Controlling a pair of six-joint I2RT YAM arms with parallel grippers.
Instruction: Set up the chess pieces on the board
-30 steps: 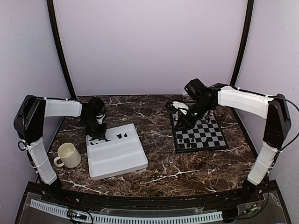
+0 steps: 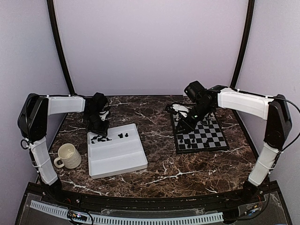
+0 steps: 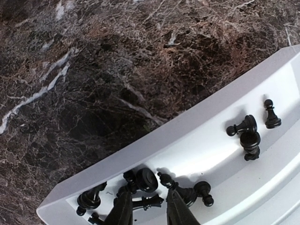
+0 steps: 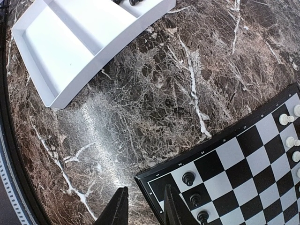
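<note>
My left gripper is low over the white tray [image 2: 117,167], among black chess pieces [image 3: 250,140] in its top compartment; its fingertips show at the bottom of the left wrist view, and whether a piece is between them is unclear. My right gripper hangs over the near-left part of the chessboard [image 4: 235,172], fingers apart, with nothing seen between them. Black pieces [image 4: 188,178] stand along one side of the board, white pieces [image 4: 286,119] on the opposite side.
A white mug [image 2: 70,156] sits left of the tray. Bare marble table [image 2: 161,168] lies between tray and board and along the front. Walls bound the table at both sides and the back.
The left arm has shifted slightly to the right over the tray in the top view. The right arm is nearly where it was.
</note>
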